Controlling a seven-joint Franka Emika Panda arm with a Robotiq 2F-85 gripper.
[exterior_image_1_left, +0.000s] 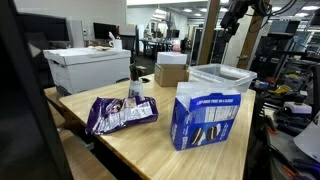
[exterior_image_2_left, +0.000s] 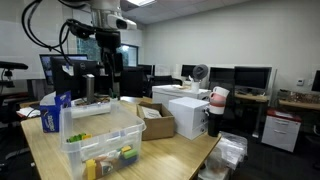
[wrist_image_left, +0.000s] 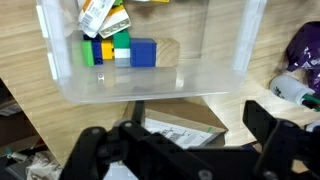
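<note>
My gripper stands open, its two dark fingers wide apart with nothing between them. In exterior view 2 the gripper (exterior_image_2_left: 110, 76) hangs pointing down, high above a clear plastic bin (exterior_image_2_left: 75, 123). The wrist view looks down on that bin (wrist_image_left: 200, 84); a blue block (wrist_image_left: 143, 53), a green block (wrist_image_left: 122, 40) and yellow pieces lie near its wall, along with a white packet (wrist_image_left: 95, 16). Exterior view 1 shows the bin (exterior_image_1_left: 222, 72) at the table's far right, its contents hard to make out.
A cardboard box (exterior_image_2_left: 157, 126) sits right beside the bin. A purple bag (exterior_image_1_left: 122, 114), a blue-and-white cookie package (exterior_image_1_left: 205, 121) and a bottle (exterior_image_1_left: 135, 84) stand on the table. White storage boxes (exterior_image_1_left: 90, 70) are behind. In exterior view 1 the table in front of the cookie package is clear.
</note>
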